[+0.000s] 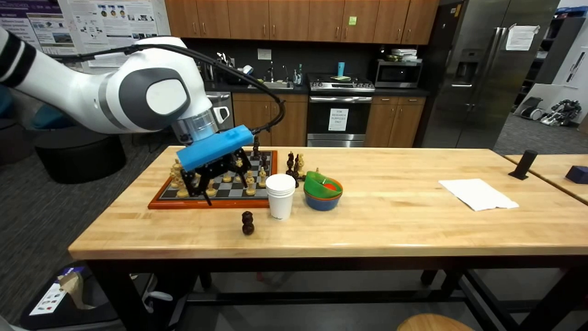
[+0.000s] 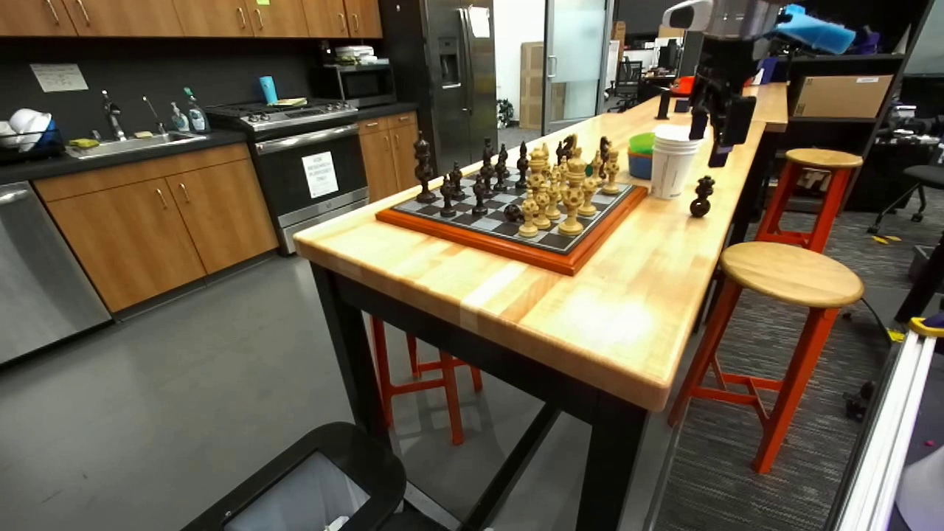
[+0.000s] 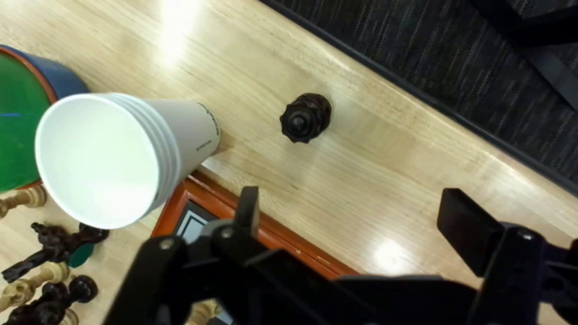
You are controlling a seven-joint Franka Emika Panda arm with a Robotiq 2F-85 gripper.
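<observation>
A dark brown chess piece (image 1: 248,223) stands upright on bare wood in front of the chessboard (image 1: 237,203). From above, in the wrist view, the same dark piece (image 3: 304,118) lies beyond the fingertips, apart from them. My gripper (image 1: 208,185) is over the bare wood in front of the board, left of the lone piece and higher. Its fingers (image 3: 248,211) are spread wide in the wrist view, with only table and board edge seen between them. Light and dark pieces (image 2: 572,196) crowd the board; one dark piece (image 2: 513,212) lies on its side there.
Stacked white cups (image 1: 281,196) stand close to the lone piece on its right. Beside them are nested bowls (image 1: 323,202), with several chess pieces (image 1: 291,163) behind. A white paper (image 1: 478,194) lies far right; the tabletop between is clear.
</observation>
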